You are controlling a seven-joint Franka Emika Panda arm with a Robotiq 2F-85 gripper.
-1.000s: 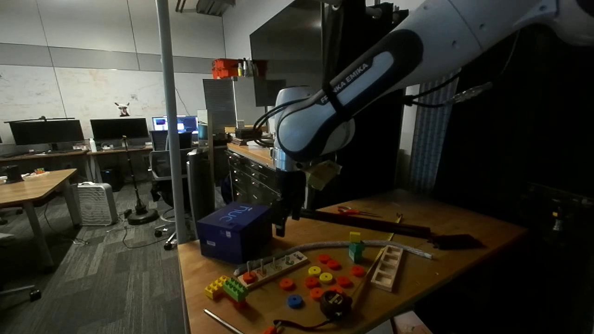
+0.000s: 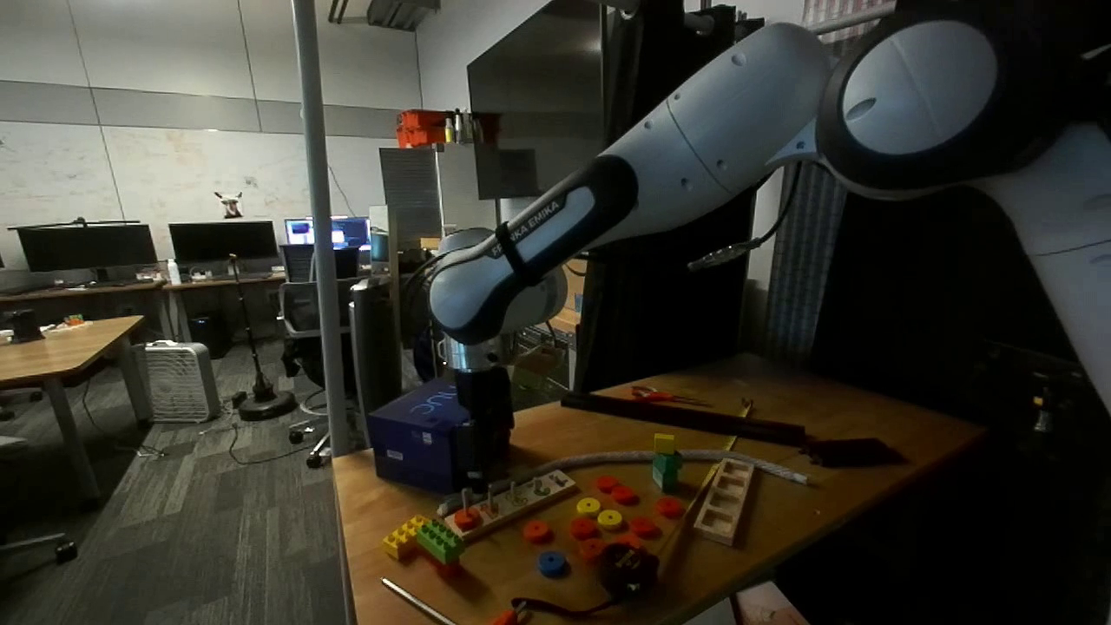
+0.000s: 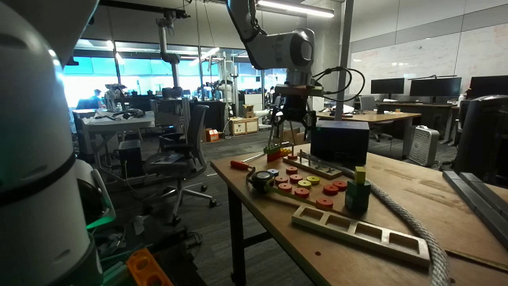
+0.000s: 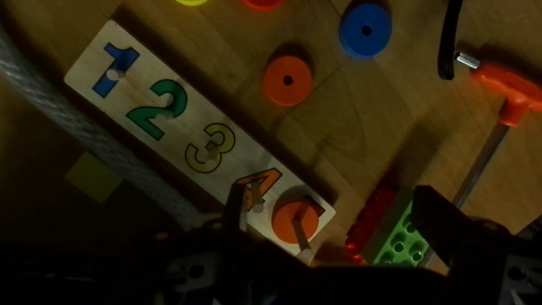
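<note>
A wooden number board (image 4: pixel 190 132) with upright pegs shows figures 1 to 4 in the wrist view. An orange ring (image 4: pixel 285 223) sits around the peg at its end, tilted little if at all. My gripper is open above this end, with nothing held between its fingers. The ringed peg and part of a green brick (image 4: pixel 396 239) lie between the fingertips in that view. In the second exterior view, the gripper (image 3: pixel 293 126) hangs above the board's peg end. Loose on the table are a blue ring (image 4: pixel 366 30) and another orange ring (image 4: pixel 288 80).
Right behind the gripper stands a blue box (image 2: pixel 417 443). A grey rope (image 2: pixel 625 457) runs along the board. More red and yellow rings, a tape measure (image 2: pixel 627 569), a green block stack (image 2: pixel 667 469) and a slotted wooden tray (image 2: pixel 726 500) crowd the table.
The arm has swung left and down in the first exterior view, from beside the blue box to over the number board. The objects on the table have stayed put.
</note>
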